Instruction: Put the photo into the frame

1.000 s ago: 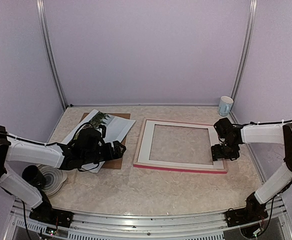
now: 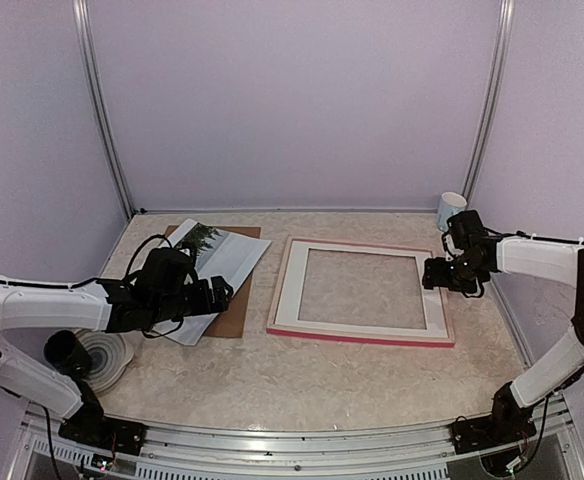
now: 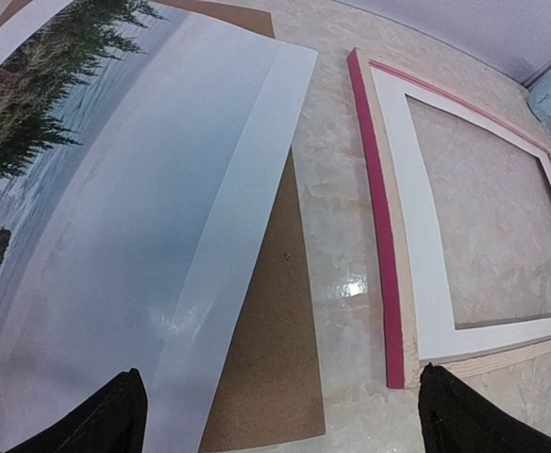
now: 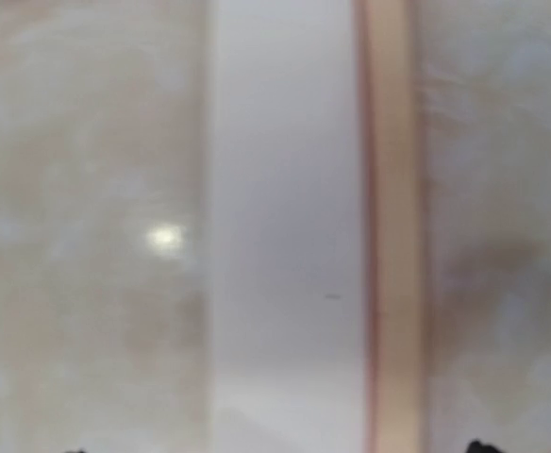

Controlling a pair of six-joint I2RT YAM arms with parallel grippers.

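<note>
The photo [image 2: 219, 262], a print with dark trees and pale water [image 3: 134, 264], lies on a brown backing board [image 2: 230, 318] at the left. My left gripper [image 2: 211, 295] hovers over it, open and empty. The pink-and-wood frame with white inner border [image 2: 290, 290] lies flat at centre right, empty; in the left wrist view it is beside the board [image 3: 417, 245]. My right gripper [image 2: 437, 274] is above the frame's right side; the blurred right wrist view shows that white border [image 4: 285, 226] with only fingertip edges at the bottom, finger state unclear.
A white mug [image 2: 450, 207] stands at the back right. A round lidded-looking stack [image 2: 107, 360] and a dark cylinder [image 2: 64, 350] sit at the front left. The tabletop [image 2: 332, 385] is clear at the front middle.
My right gripper has moved up and toward the back along the frame's right side. My left gripper has drawn slightly leftward and up over the photo. The photo and frame are unchanged.
</note>
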